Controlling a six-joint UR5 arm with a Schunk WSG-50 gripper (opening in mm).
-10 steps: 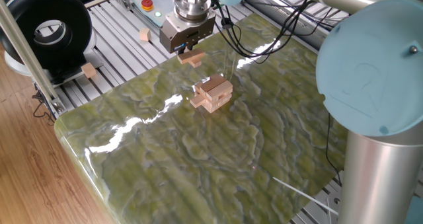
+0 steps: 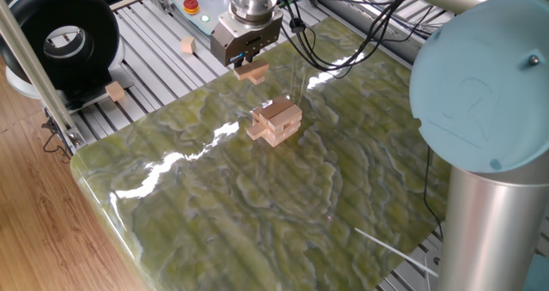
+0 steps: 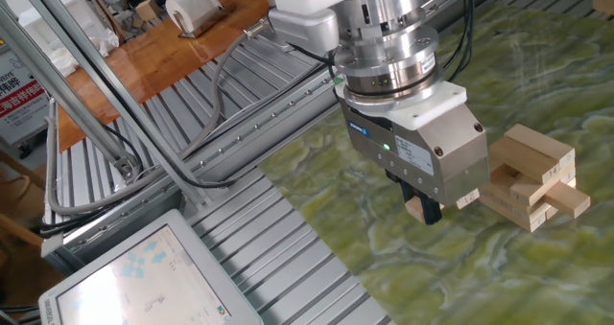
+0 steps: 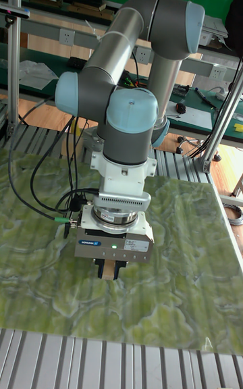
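Observation:
My gripper (image 4: 109, 273) points down above the green marbled slab (image 2: 197, 231). It is shut on a wooden block (image 4: 109, 268), which fills the space between its dark fingers (image 3: 432, 213). In exterior view 1 this block (image 2: 251, 71) sticks out below the gripper body, with a short wooden piece (image 2: 257, 81) just under it; whether the two touch is unclear. A small stack of wooden blocks (image 2: 276, 119) stands on the slab beside the gripper, apart from it. From its side, one block (image 3: 568, 199) juts out. Exterior view 3 does not show the stack.
Loose wooden blocks (image 2: 188, 45) lie on the slatted metal table near a black ring-shaped object (image 2: 103, 33). A control panel with a red button (image 2: 190, 5) is behind. Cables (image 2: 369, 46) hang beside the arm. The slab's front is clear.
My gripper has shifted slightly to the right and up in exterior view 1, the block beneath it moving a little as well. The stack has stayed put.

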